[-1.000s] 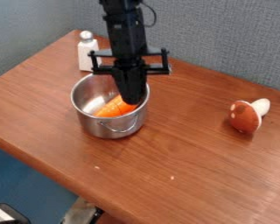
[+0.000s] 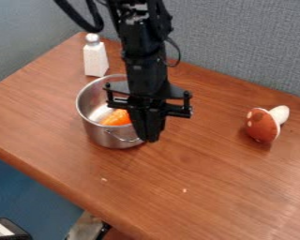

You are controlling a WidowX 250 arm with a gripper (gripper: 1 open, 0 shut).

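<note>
A black robot arm hangs from above with its gripper [image 2: 147, 126] down at the right side of a steel pot [image 2: 100, 127]. An orange carrot-like object [image 2: 116, 119] lies inside the pot, partly hidden by the gripper. The fingertips sit at the pot's right rim and look closed; what is between them is hidden.
A white bottle [image 2: 95, 59] stands at the back left. A red-and-white mushroom-like toy [image 2: 262, 126] lies at the right. The wooden table [image 2: 178, 187] is clear at the front, with its edge along the lower left.
The gripper has moved down and slightly right, from over the pot's middle to its right rim, covering more of that side of the pot.
</note>
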